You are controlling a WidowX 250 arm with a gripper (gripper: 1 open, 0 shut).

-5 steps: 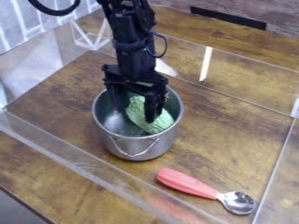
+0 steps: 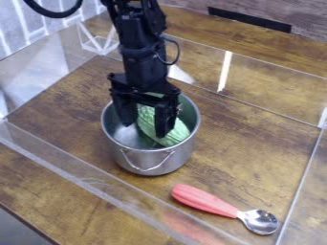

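Observation:
My black gripper (image 2: 143, 113) reaches down from the top into a metal pot (image 2: 149, 159) at the centre of the camera view, its fingers inside the rim around a pale green ridged object (image 2: 166, 134) that leans in the pot. The fingertips are partly hidden, so whether they touch it is unclear.
A spoon with a red handle (image 2: 205, 202) and steel bowl lies at the front right. The wooden table (image 2: 57, 134) is bare to the left and right, with clear panels along its edges.
The gripper has shifted only slightly within the pot. The pot and spoon are where they were.

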